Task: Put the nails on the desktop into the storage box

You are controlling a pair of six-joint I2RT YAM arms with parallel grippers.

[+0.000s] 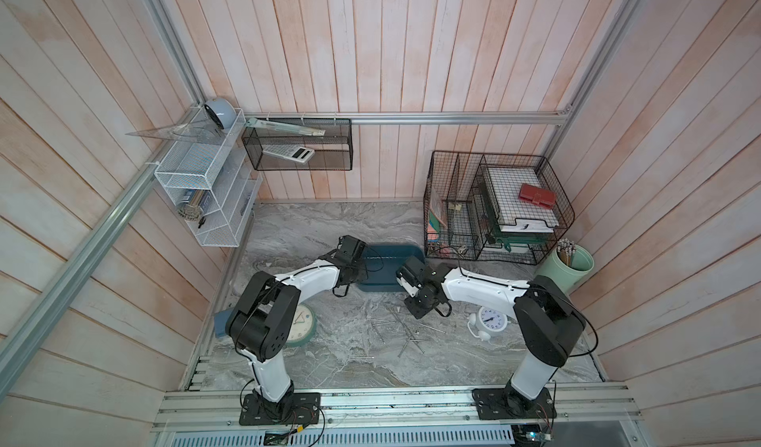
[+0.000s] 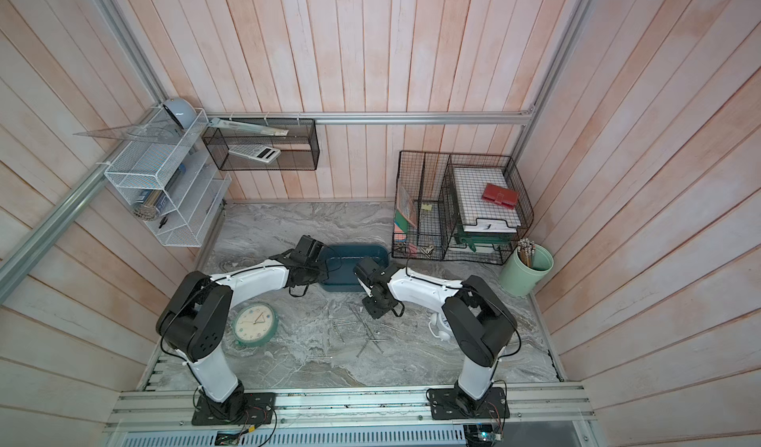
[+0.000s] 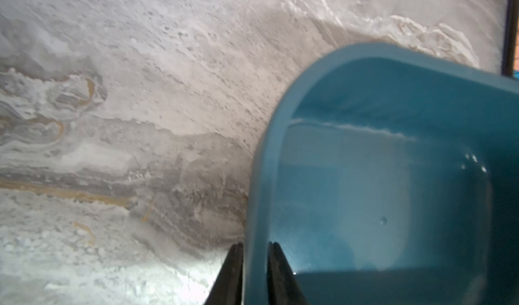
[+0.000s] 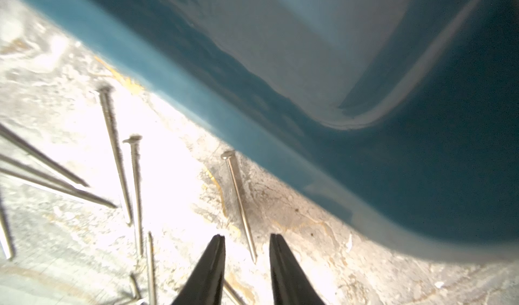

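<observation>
A blue storage box point(image 1: 380, 286) stands mid-desk, its inside empty where the left wrist view shows it. My left gripper straddles the box's left rim, one finger on each side; its fingers are part open. In the right wrist view my right gripper is part open above the desktop, just in front of the box, with no nail held between its fingers. A single nail point(image 4: 240, 205) lies on the desk beneath and beyond those fingertips, near the box wall. Several more nails point(image 4: 136, 196) are scattered to its left.
A round green clock point(image 2: 255, 324) sits left, and a small white clock point(image 1: 491, 320) stands close to my right arm. Behind the box at right is a black wire rack point(image 1: 452, 241). Bare desktop lies at the back left.
</observation>
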